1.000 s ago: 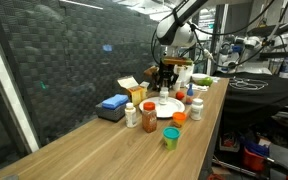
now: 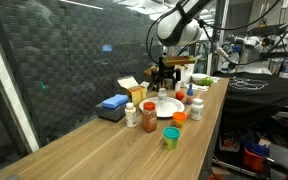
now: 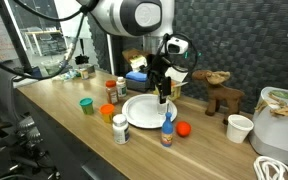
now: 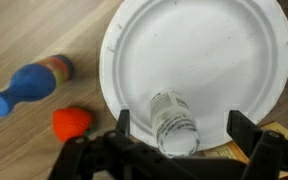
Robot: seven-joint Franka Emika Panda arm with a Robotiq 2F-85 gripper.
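Note:
On the white plate (image 4: 214, 60) stands a small pale bottle (image 4: 171, 118) with a white cap, near the plate's edge in the wrist view. My gripper is open above it, and one dark finger shows on each side of the bottle with a gap. In exterior view 1 the gripper (image 2: 164, 84) hangs over the bottle (image 2: 162, 95). From the other side, in exterior view 2, the gripper (image 3: 168, 68) is over the plate (image 3: 144, 109), with the bottle (image 3: 163, 104) below its fingers.
A blue bottle (image 4: 29, 83) and a red tomato-like ball (image 4: 72, 123) lie beside the plate. Several jars, an orange cup (image 2: 179, 117) and a green cup (image 2: 171, 137) stand nearby. A toy deer (image 3: 216, 92) and white cup (image 3: 238, 128) stand to the right of the plate in exterior view 2; bare wood lies at the front left in exterior view 1.
My gripper was low around the bottle a second ago and has since risen.

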